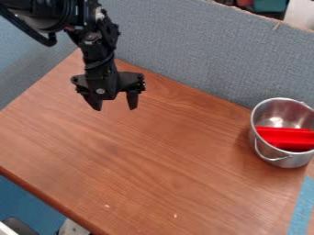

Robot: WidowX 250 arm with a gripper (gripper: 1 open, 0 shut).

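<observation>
My black gripper [114, 97] hangs over the upper left part of the wooden table [135, 161], its fingers apart with nothing seen between them. At the table's right edge stands a steel pot [280, 158] with a bright red object [285, 138] lying inside it, well apart from the gripper.
A grey padded wall [203, 60] runs behind the table. The middle and front of the table are bare. A strip of blue tape [299, 207] is at the right, and blue floor shows at the lower left.
</observation>
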